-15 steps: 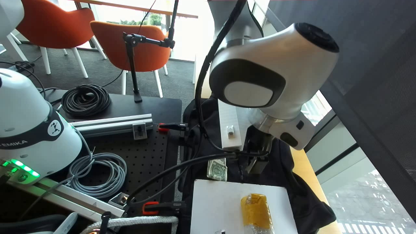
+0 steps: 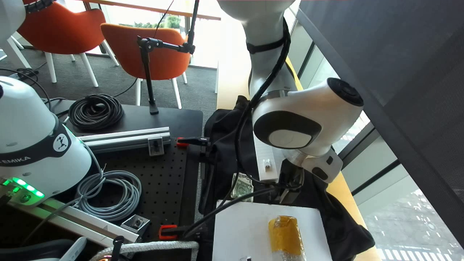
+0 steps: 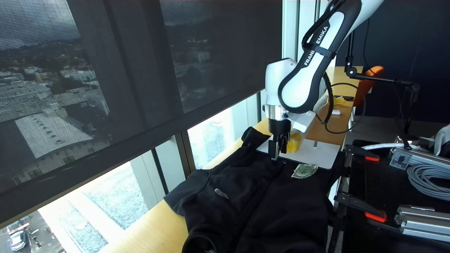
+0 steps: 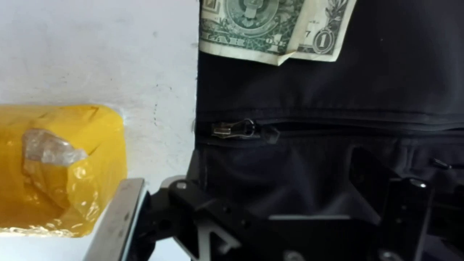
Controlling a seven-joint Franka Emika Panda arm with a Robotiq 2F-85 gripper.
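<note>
A black jacket (image 3: 253, 189) lies spread over the wooden ledge. Its zipper pull (image 4: 232, 129) is near the edge of a white board (image 4: 161, 52), with the zipper line running right from it in the wrist view. My gripper (image 3: 278, 154) points down, low over the jacket beside the board's near edge in exterior view 2. In the wrist view, the silver-faced finger (image 4: 117, 217) and the dark finger stand wide apart, so the gripper is open. Nothing is held between them; the jacket fabric shows there. Any contact with the cloth cannot be told.
A folded dollar bill (image 4: 256, 30) rests on the jacket beside the board. On the board lies a yellow-taped package (image 4: 100, 161), close to the silver-faced finger in the wrist view. Clamps (image 3: 365, 208) and a black pegboard table (image 2: 152, 182) border the ledge; window glass lines its other side.
The arm has come down, bringing the gripper lower over the jacket and closer to the white board. The bill, package and board have stayed put.
</note>
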